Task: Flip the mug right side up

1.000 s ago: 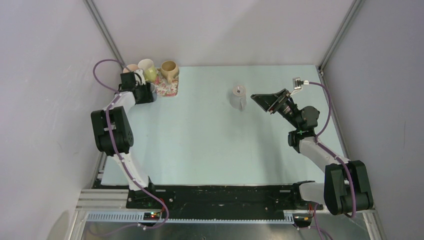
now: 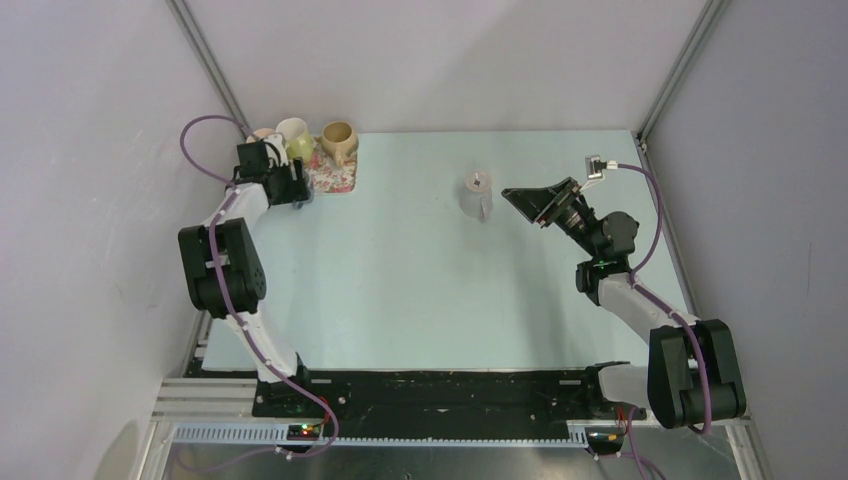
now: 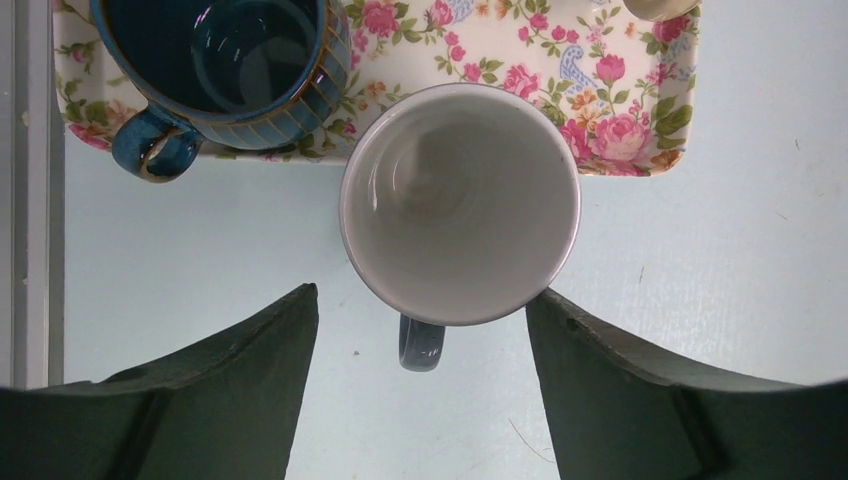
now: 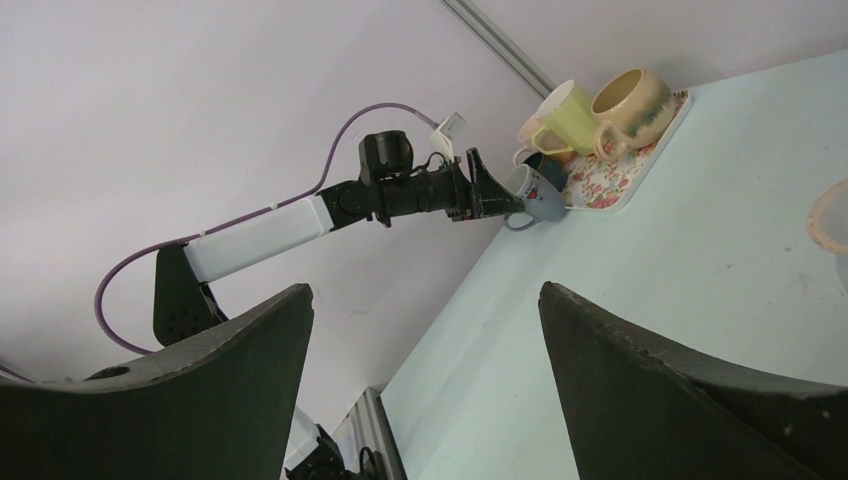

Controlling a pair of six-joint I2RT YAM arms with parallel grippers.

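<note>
A grey mug with white interior point(image 3: 455, 200) is at the front edge of a floral tray point(image 3: 615, 130) at the back left, opening toward the left wrist camera, handle pointing down in that view. My left gripper is at it, fingers parted either side of the handle end; contact is unclear. In the right wrist view this mug point(image 4: 540, 198) looks tilted beside the left fingers. Another mug point(image 2: 477, 190) stands upside down on the table's centre right, handle toward the front. My right gripper point(image 2: 515, 198) is open, to the right of it and apart.
The tray holds a blue mug point(image 3: 230, 70), a yellow mug point(image 4: 568, 115), a beige mug point(image 4: 630, 105) and a pinkish mug behind. Walls border the table point(image 2: 400, 290), whose middle and front are clear.
My left arm has shifted very slightly toward the front and left at the tray. The right arm and the upside-down mug have not moved.
</note>
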